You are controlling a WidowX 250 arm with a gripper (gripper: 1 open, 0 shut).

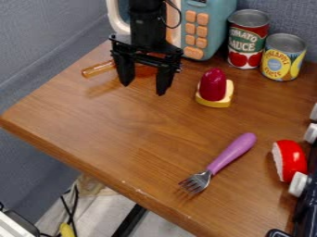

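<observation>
My black gripper (145,70) hangs over the back left of the wooden table, its two fingers apart with nothing seen between them. Behind it lies a wooden-handled object (96,69), partly hidden by the gripper. To its right sits a red-purple object on a yellow base (213,87). A fork with a purple handle (225,155) lies at the front right.
A tomato can (247,42) and a yellow can (284,59) stand at the back right, beside a teal toy appliance (202,28). A red-and-white object (288,160) and dark items line the right edge. The table's left and middle are otherwise clear.
</observation>
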